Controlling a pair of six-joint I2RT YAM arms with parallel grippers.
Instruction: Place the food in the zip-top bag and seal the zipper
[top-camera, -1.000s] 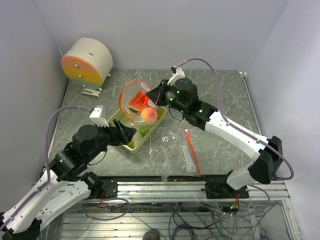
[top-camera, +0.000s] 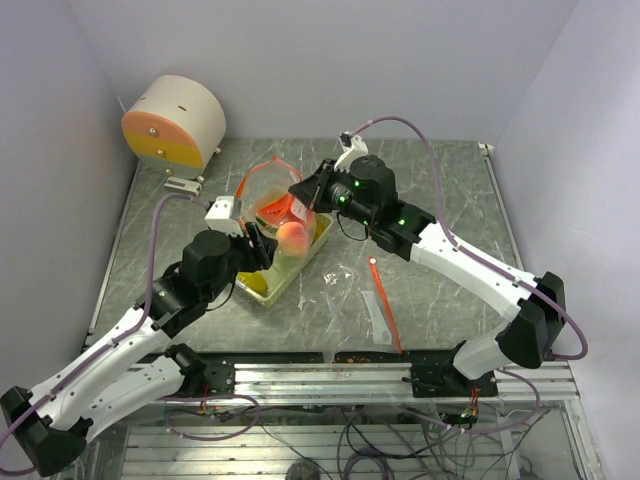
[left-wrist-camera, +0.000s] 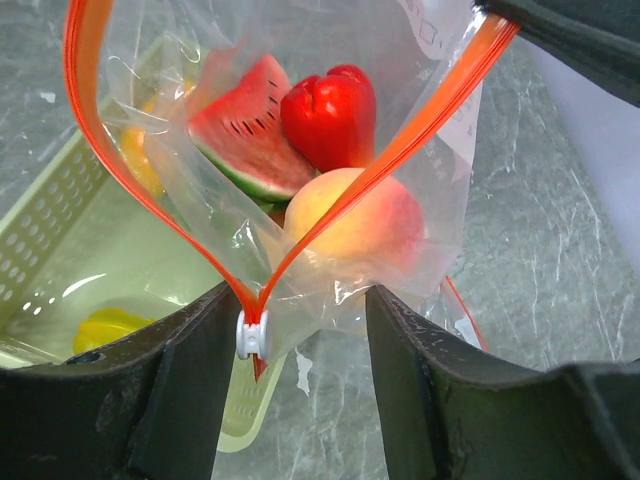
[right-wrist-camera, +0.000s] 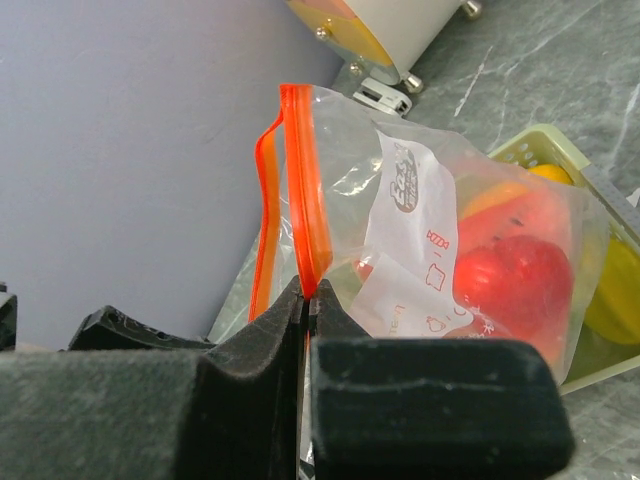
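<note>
The clear zip bag (left-wrist-camera: 420, 60) with an orange zipper rim hangs over the green basket (left-wrist-camera: 50, 215), its mouth spread. Inside it lie a watermelon slice (left-wrist-camera: 245, 125), a red pepper (left-wrist-camera: 335, 115) and a peach (left-wrist-camera: 350, 220). A white slider (left-wrist-camera: 251, 335) sits at the near corner of the zipper. My left gripper is part open there, its fingers on either side of the bag's corner, the slider near the left finger. My right gripper is shut on the orange zipper edge at the other corner.
A yellow food piece (left-wrist-camera: 108, 328) lies in the basket outside the bag. Another flat clear bag with an orange zipper (top-camera: 385, 305) is on the table to the right. A white and orange bread-box-like container (top-camera: 172, 125) stands at the back left.
My left gripper has moved right and slightly up to the bag's near corner. The right arm has stayed in place, and the bag has shifted slightly.
</note>
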